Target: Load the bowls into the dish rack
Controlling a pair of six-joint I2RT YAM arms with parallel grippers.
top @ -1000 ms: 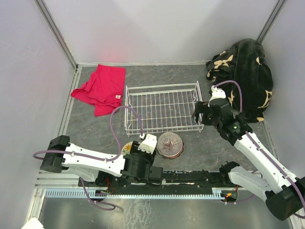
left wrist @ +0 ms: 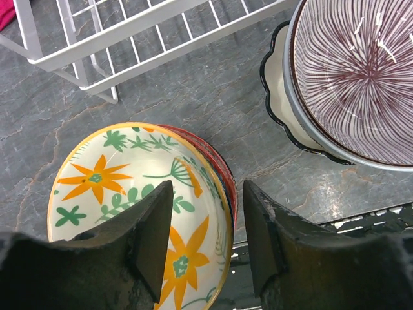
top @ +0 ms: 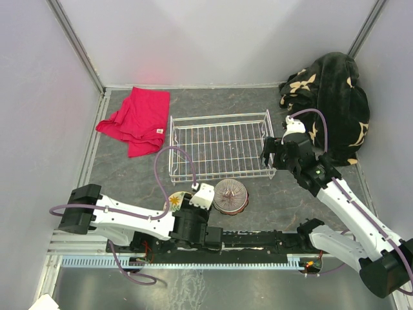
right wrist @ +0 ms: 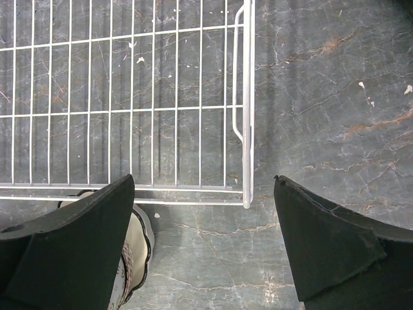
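A flowered bowl point(left wrist: 97, 177) with a yellow rim sits on a red-rimmed one point(left wrist: 222, 171), on the counter in front of the dish rack point(top: 219, 117). My left gripper is over the right edge of this stack, its fingers part open on either side of the rim; I cannot tell whether they touch it. To the right, a purple-striped bowl point(left wrist: 361, 84) rests on a cream one with a dark scalloped edge point(left wrist: 277, 84). Open and empty, my right gripper hangs over the rack's front right corner. In the top view the left arm partly hides the flowered bowl point(top: 174, 199).
The wire rack holds nothing. A red cloth point(top: 141, 121) lies to its left, and a dark patterned blanket point(top: 332, 103) is heaped at the back right. Bare counter point(top: 132, 175) shows at the left, below the cloth.
My left gripper shifted slightly right and a little toward the front edge, staying by the flowered bowl. The right arm, rack and striped bowl look unmoved.
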